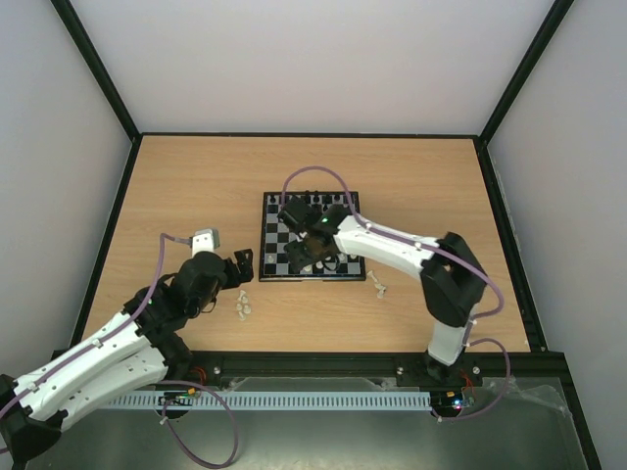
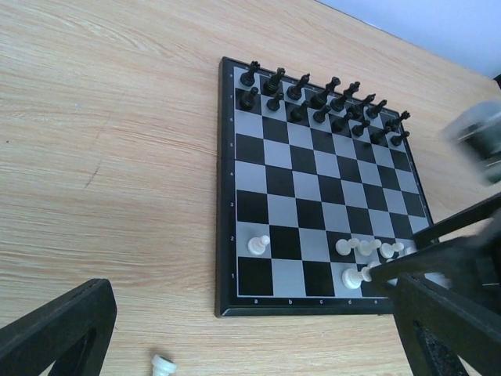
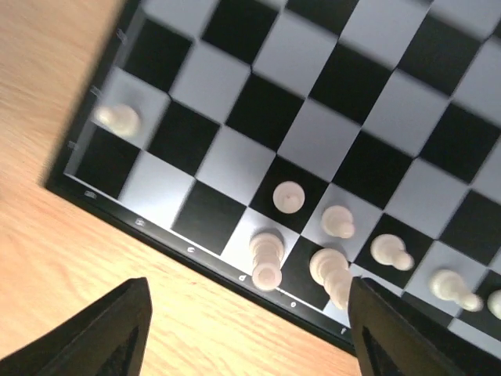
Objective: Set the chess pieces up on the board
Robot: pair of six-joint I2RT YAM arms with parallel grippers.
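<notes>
The chessboard point(image 1: 276, 235) lies mid-table, black pieces point(image 2: 325, 92) in two rows along its far side. At the near side stand several white pieces, among them a tall one point(image 3: 266, 262) and a pawn point(image 3: 288, 197); another white piece point(image 3: 119, 119) is apart, near the board's left edge. Over this near side hovers my right gripper, its fingers partly open with nothing between them. Left of the board, my left gripper point(image 1: 243, 266) is open and empty; its fingers point(image 2: 66, 333) frame the board in the left wrist view.
Loose white pieces lie on the table left of the near board edge point(image 1: 244, 305), and others point(image 1: 377, 285) by its right corner. My right arm point(image 1: 387, 247) reaches across the board's right side. The table behind and left of the board is otherwise clear.
</notes>
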